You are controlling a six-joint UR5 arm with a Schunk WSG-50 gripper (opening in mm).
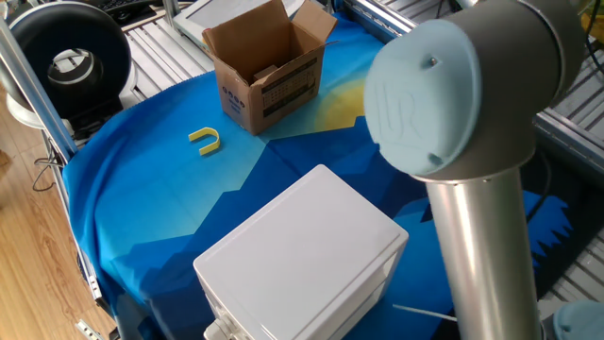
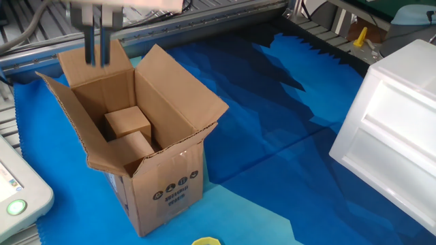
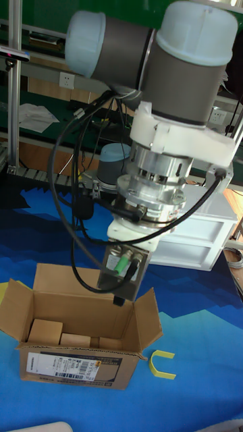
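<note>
An open cardboard box (image 2: 167,180) stands on the blue cloth with its flaps spread. Inside it are small brown cardboard boxes (image 2: 128,124). My gripper (image 2: 98,62) points down above the box's rear flap in exterior view 2. Two dark fingers show there with a narrow gap, and nothing is visible between them; whether they are open or shut is unclear. Exterior view 3 has the gripper (image 3: 119,301) almost edge-on, over the box's right side. A yellow U-shaped piece (image 1: 206,142) lies flat on the cloth beside the box. The white drawer unit (image 1: 302,255) stands apart from both.
Beside the box is a white device with a green button (image 2: 19,206). A metal rail (image 2: 225,27) runs along the cloth's edge. Open blue cloth (image 2: 272,143) separates the box from the drawers. The upper arm (image 1: 491,236) blocks the right of exterior view 1.
</note>
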